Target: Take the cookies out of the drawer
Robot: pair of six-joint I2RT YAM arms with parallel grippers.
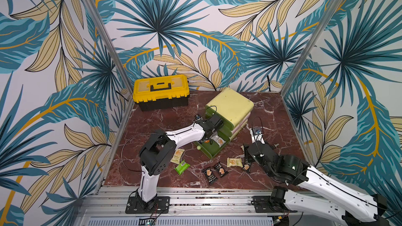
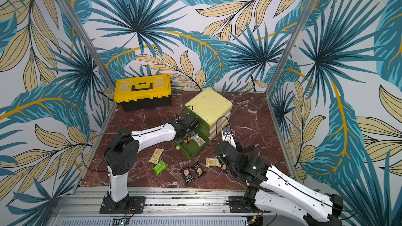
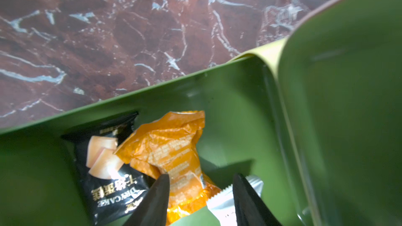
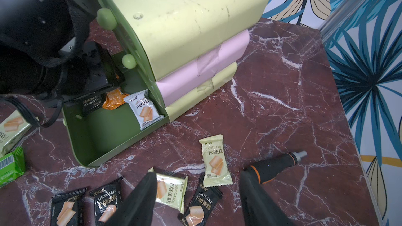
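Observation:
The green bottom drawer of the yellow and pink cabinet is pulled out. In it lie a black cookie pack, a crumpled orange pack and a white pack. My left gripper hangs over these packs inside the drawer area, open, its fingertips beside the orange and white packs. My right gripper stands open to the right of the drawer, above loose packs on the table.
Several loose packs, black, cream and green, lie in front of the drawer. A screwdriver lies at right. A yellow toolbox stands at back left. The back right table is clear.

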